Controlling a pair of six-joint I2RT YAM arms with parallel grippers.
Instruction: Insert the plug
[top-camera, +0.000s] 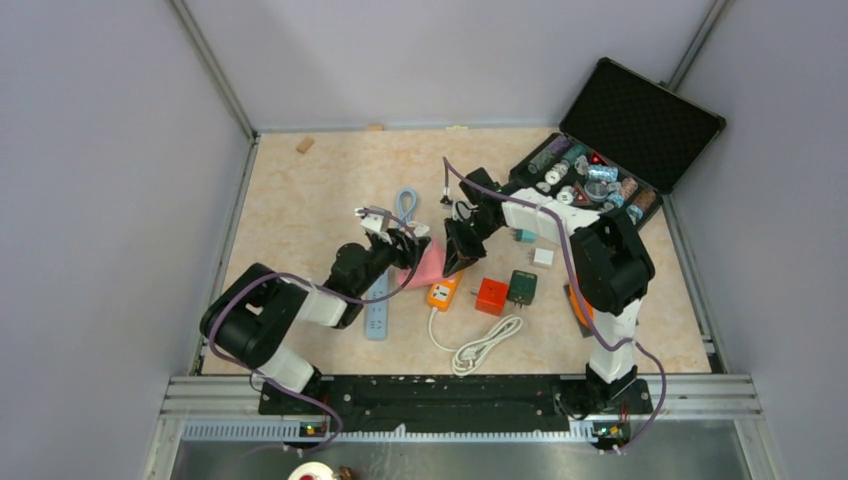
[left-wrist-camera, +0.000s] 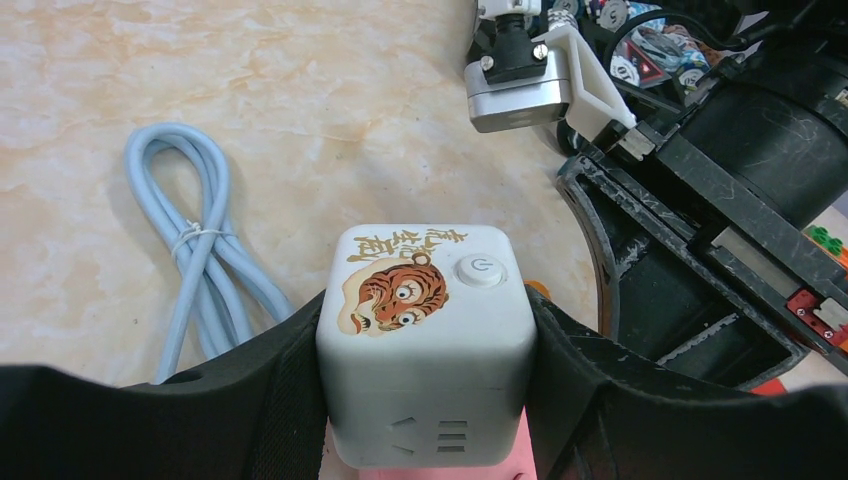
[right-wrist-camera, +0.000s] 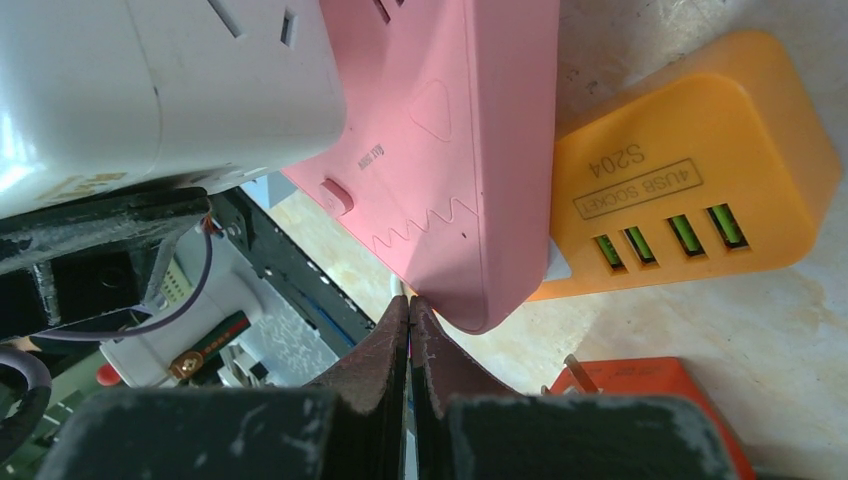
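Observation:
A white cube adapter with a tiger picture is held in my left gripper, over a pink power strip. Whether its prongs are in a socket is hidden. My right gripper is shut with nothing seen between its fingers, its tips at the near end of the pink strip, which rests against an orange socket strip.
A red adapter, a dark green one and a small white one lie to the right. A light-blue strip and coiled white cable are near. An open case fills the back right.

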